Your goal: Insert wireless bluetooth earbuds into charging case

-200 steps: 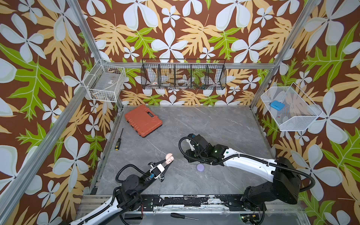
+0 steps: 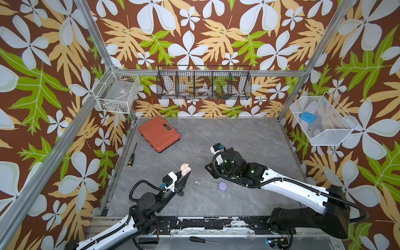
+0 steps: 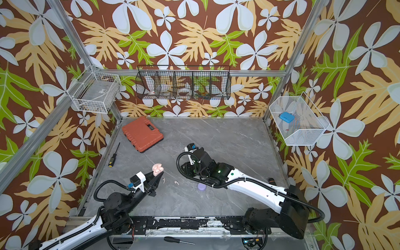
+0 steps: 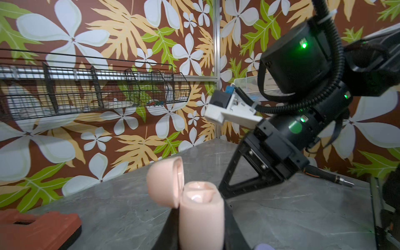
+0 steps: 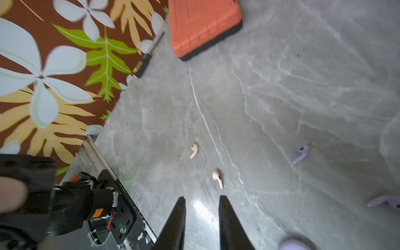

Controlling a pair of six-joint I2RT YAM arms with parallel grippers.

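The pink charging case (image 4: 201, 216) stands upright with its lid (image 4: 165, 181) swung open, and my left gripper (image 2: 182, 176) is shut on it. Its top recesses look empty. On the grey table lie two loose pink earbuds, a nearer earbud (image 5: 217, 179) and a farther earbud (image 5: 194, 150). My right gripper hangs over the table to the right of the case. A clear gap shows between its fingertips, with nothing held; the nearer pink earbud appears just beyond them in the right wrist view.
A purple case (image 2: 223, 186), a purple earbud (image 5: 302, 153) and another purple earbud (image 5: 386, 201) lie on the table. Behind are an orange toolbox (image 2: 159, 133) and a screwdriver (image 2: 131, 160). The table's back right is clear.
The left gripper has turned with the case, bringing it more upright. The right gripper has moved.
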